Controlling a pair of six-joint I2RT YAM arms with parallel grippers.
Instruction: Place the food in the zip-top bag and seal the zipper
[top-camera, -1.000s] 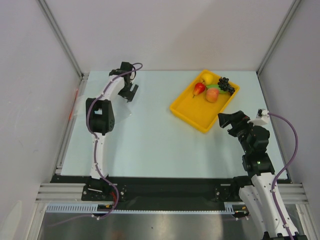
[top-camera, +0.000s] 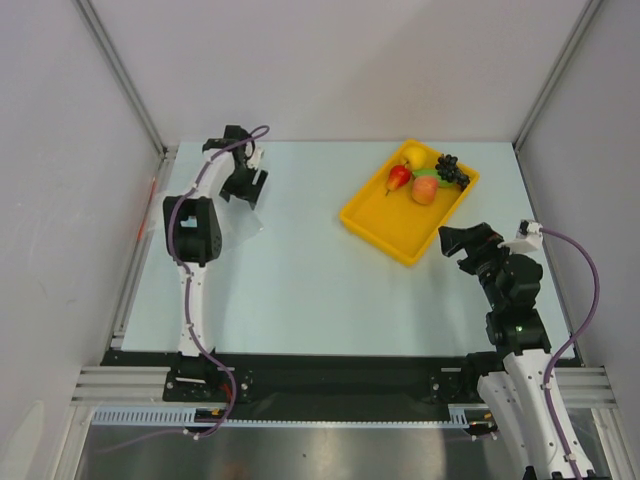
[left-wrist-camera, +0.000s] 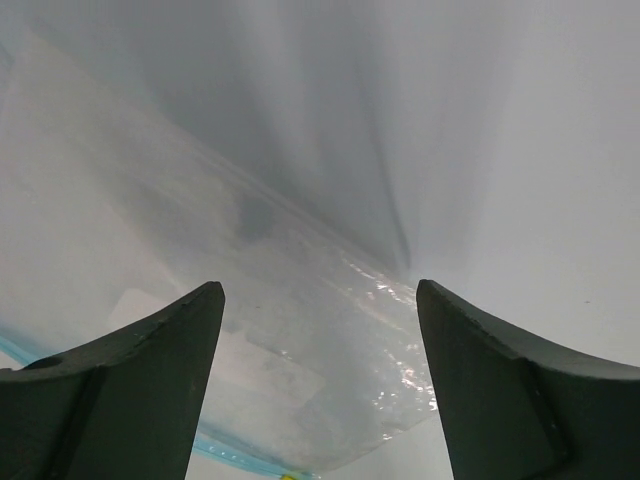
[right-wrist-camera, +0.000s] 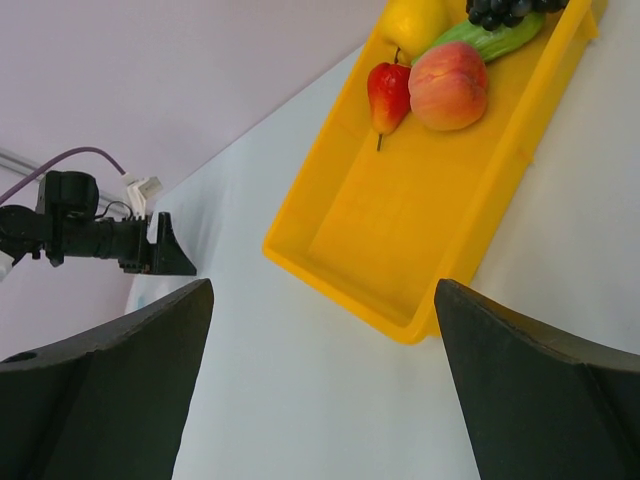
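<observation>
A clear zip top bag (top-camera: 236, 230) lies flat at the table's left side, partly covered by my left arm; its blue zipper strip (left-wrist-camera: 240, 458) shows in the left wrist view. Over the bag, my left gripper is part open with nothing between its fingers. The yellow tray (top-camera: 385, 228) at the right holds a red pear (right-wrist-camera: 389, 95), a peach (right-wrist-camera: 449, 86), a yellow fruit (right-wrist-camera: 414, 25), dark grapes (top-camera: 453, 170) and a green vegetable (right-wrist-camera: 497, 38). My right gripper stands open and empty, nearer the front right than the tray.
The white table (top-camera: 290, 280) is bare between bag and tray. Walls (top-camera: 330, 70) close in the back and both sides. The tray's raised rim (right-wrist-camera: 360, 312) stands near the right gripper.
My left gripper shifted left over the bag. The right arm has barely moved, and the tray and food are where they were.
</observation>
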